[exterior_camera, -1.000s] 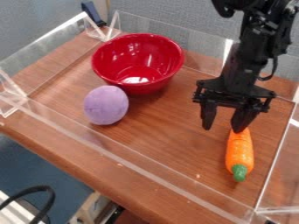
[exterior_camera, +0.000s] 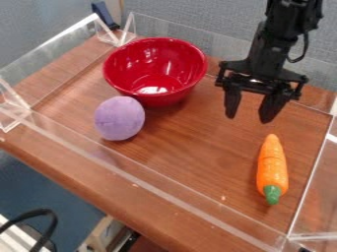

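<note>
My black gripper hangs over the right rear of the wooden table, open, its two fingers apart with nothing visible between them. An orange toy carrot with a green tip lies below it at the right. A red bowl sits at the back left, and a purple ball rests in front of the bowl.
Clear plastic walls surround the table. The middle and front left of the tabletop are bare. A dark cable lies off the table at the lower left.
My gripper has risen and shifted back, away from the carrot. The bowl, ball and carrot look unmoved.
</note>
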